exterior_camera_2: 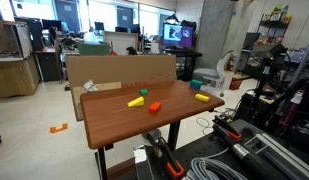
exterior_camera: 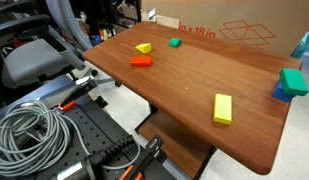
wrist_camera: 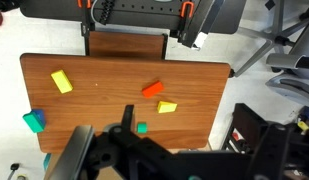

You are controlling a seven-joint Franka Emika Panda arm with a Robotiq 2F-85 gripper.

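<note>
Seen from above in the wrist view, my gripper is open, its two dark fingers wide apart with only the distant table between them. A red block [wrist_camera: 152, 88], a yellow block [wrist_camera: 167, 106] and a small green block [wrist_camera: 142, 127] lie loosely grouped on the wooden table. Further off, a longer yellow block [exterior_camera: 223, 108] lies alone near the table's front edge. At the right end in exterior view 1, a green block [exterior_camera: 292, 80] sits on or against a blue one [exterior_camera: 281, 95]; their exact contact is unclear.
The brown table [exterior_camera: 184, 85] has bare wood between the block groups. A cardboard panel [exterior_camera_2: 114, 70] stands along its far side. Coiled grey cable [exterior_camera: 29, 140] and dark rails lie beside the near edge. A chair [exterior_camera: 34, 60] stands at the left.
</note>
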